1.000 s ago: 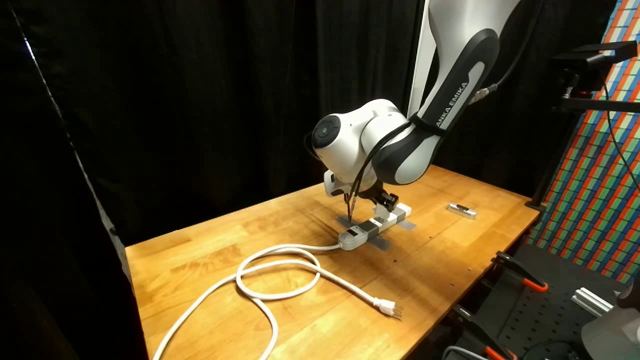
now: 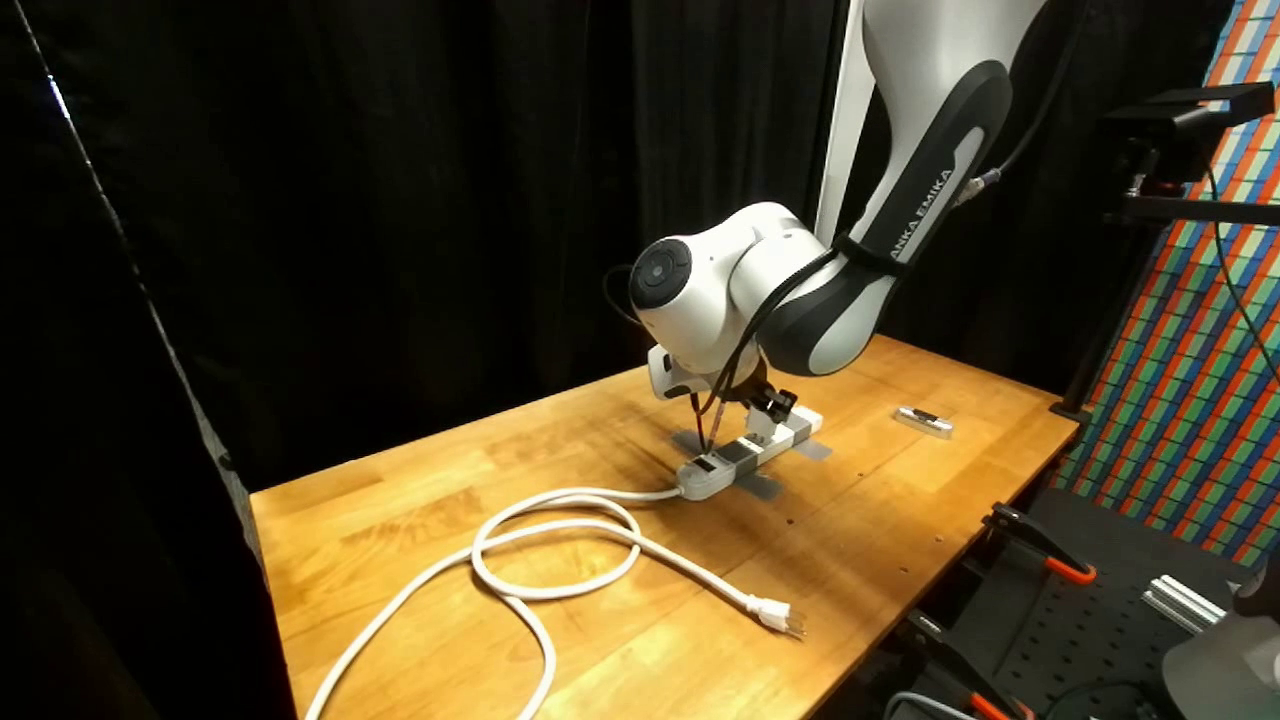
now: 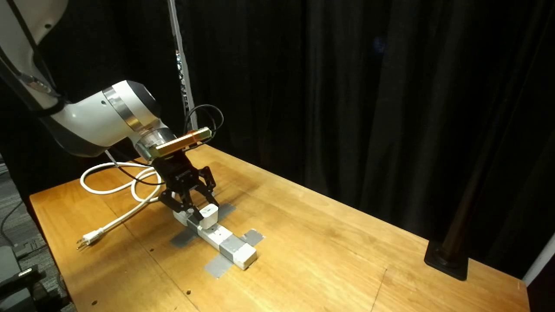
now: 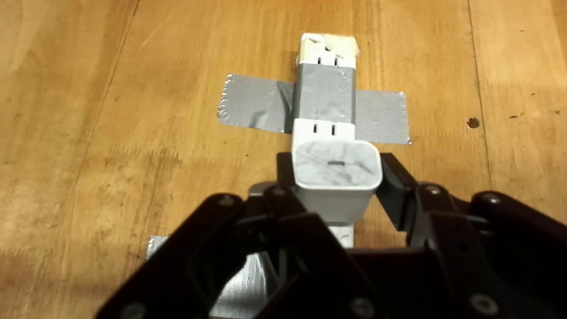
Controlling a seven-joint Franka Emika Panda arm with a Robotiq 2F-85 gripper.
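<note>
A white charger block (image 4: 337,165) with a small slot in its face is clasped between the black fingers of my gripper. The fingers are shut on its two sides. Exterior view 2 has the same charger (image 3: 209,215) low over a white power strip (image 3: 213,236), upright or nearly so. Whether its prongs sit in an outlet cannot be seen. Grey tape (image 4: 325,91) holds the strip to the table. In the wrist view, two slots of an outlet show just beyond the charger.
From the strip a white cord (image 2: 564,590) loops across the table to its plug (image 2: 774,612). A small silvery object (image 2: 923,421) lies apart near the far end. A dark stand base (image 3: 446,260) is at the table's back edge; the wood around the strip is otherwise clear.
The arm has shifted slightly right and down in exterior view 1, with the wrist tilting a little. The charger stays in the gripper over the strip, and the strip has not moved.
</note>
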